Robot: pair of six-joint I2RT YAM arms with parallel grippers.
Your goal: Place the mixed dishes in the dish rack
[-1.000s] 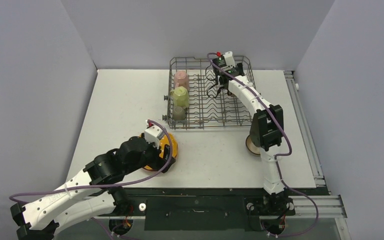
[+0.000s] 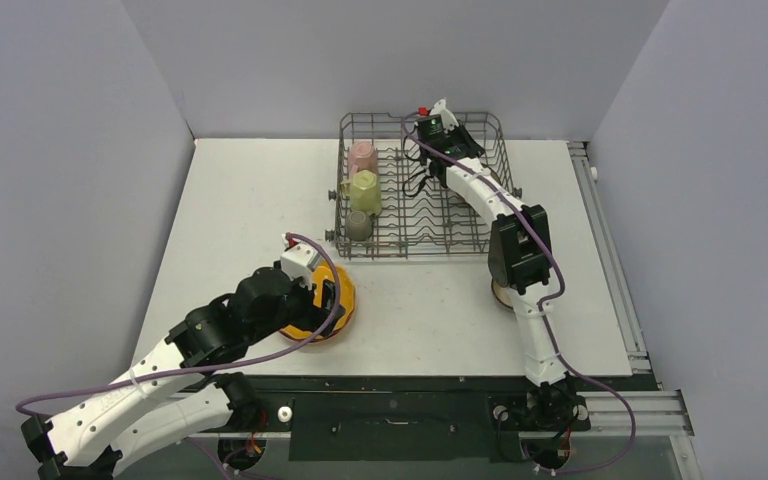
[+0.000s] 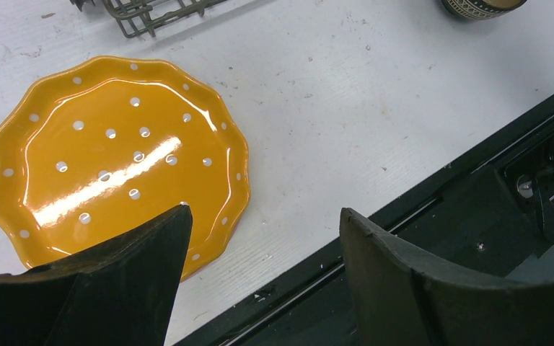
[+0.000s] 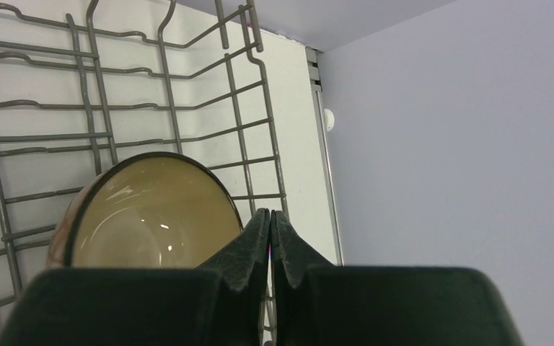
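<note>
An orange, wavy-edged plate with white spots (image 3: 126, 137) lies on the table at the front left. Above its edge, my left gripper is part open, with nothing between its fingers. In the back right of the dish rack (image 2: 415, 243) leans a bowl with a tan inside and dark rim (image 4: 155, 209), mostly covered by the right arm from above. My right gripper is shut beside that bowl's rim, nothing showing between its fingertips. Pink (image 2: 362, 157), green (image 2: 364, 192) and grey-brown (image 2: 358, 226) cups line the rack's left side.
A second, dark-patterned bowl (image 3: 480, 7) sits on the table right of centre, partly under the right arm in the top view. White table surface (image 2: 420, 320) is clear between plate and bowl. Grey walls (image 2: 400, 60) enclose the back and sides.
Over the last second my right gripper has shifted left above the rack, uncovering less of the table bowl. Its fingers closed just beside the tan bowl in the rack and didn't catch it. My left gripper has drifted slightly left over the plate.
</note>
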